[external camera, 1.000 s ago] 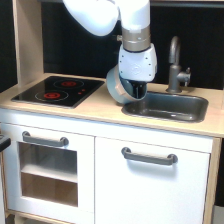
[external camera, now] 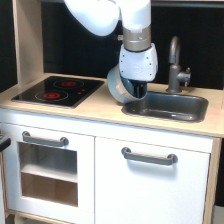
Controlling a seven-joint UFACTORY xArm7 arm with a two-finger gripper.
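Observation:
My white arm reaches down from the top to the left end of the sink (external camera: 175,106). The gripper (external camera: 134,88) holds a grey-blue round object (external camera: 118,88), perhaps a pot or bowl, tilted at the sink's left edge. The fingertips are dark and partly hidden, so their exact hold is hard to make out.
A dark faucet (external camera: 175,60) stands behind the sink. To the left lies a black stovetop (external camera: 58,90) with bare burners. Below the wooden counter (external camera: 80,118) are an open-fronted oven (external camera: 48,170) and a closed cabinet door (external camera: 150,190).

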